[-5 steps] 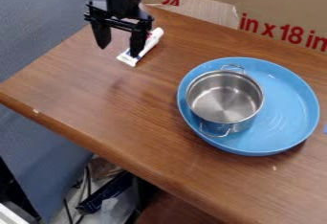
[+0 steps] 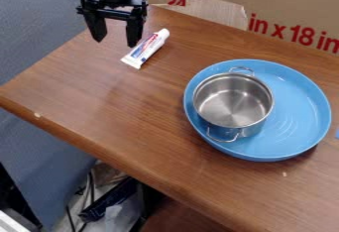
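Note:
The black gripper (image 2: 115,30) hangs at the top left over the wooden table, its fingers spread wide with nothing visible between them. Just right of and below it lies a white toothpaste tube (image 2: 146,48) with red and blue print. On the right, a steel pot (image 2: 233,107) with wire handles sits on a round blue plate (image 2: 298,122).
A cardboard box (image 2: 284,8) stands behind the table's back edge. The wooden table (image 2: 119,107) is clear at the middle left and front. Beyond its left edge are a grey-blue surface and some dark clutter with cables below.
The gripper has moved a little left and upward in the view, uncovering more of the toothpaste tube. The pot, plate and tube have not moved.

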